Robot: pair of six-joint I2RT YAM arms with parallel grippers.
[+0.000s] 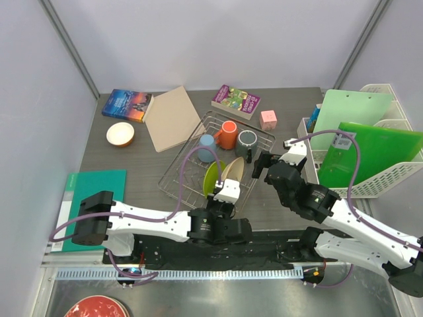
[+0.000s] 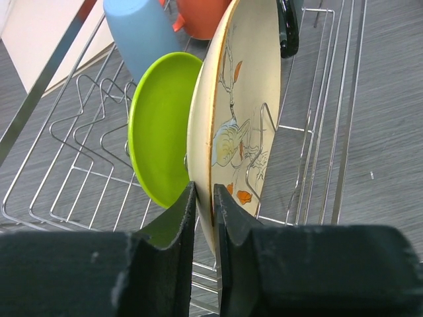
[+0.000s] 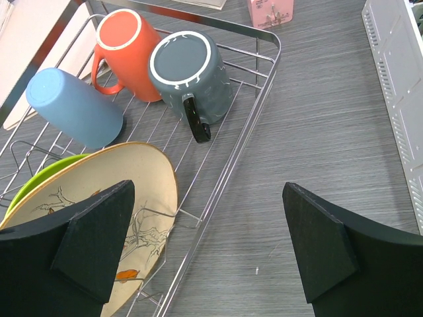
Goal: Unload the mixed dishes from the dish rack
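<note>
In the left wrist view, a cream plate (image 2: 248, 125) with a bird-and-flower pattern stands on edge in the wire dish rack (image 1: 173, 173). My left gripper has one finger on each side of its near rim, very close to it; whether they press on it cannot be told. Left of that plate leans a green dish (image 2: 162, 125). A blue cup (image 3: 73, 109), an orange mug (image 3: 129, 56) and a dark grey mug (image 3: 192, 76) occupy the rack's far end. Above the table, right of the rack, my right gripper is open and empty.
White baskets (image 1: 380, 188) holding green boards stand at the right. A pink block (image 1: 268, 119), books (image 1: 236, 100) and a beige board (image 1: 173, 119) lie behind the rack. At the left are a small bowl (image 1: 120, 134) and a teal folder (image 1: 99, 185).
</note>
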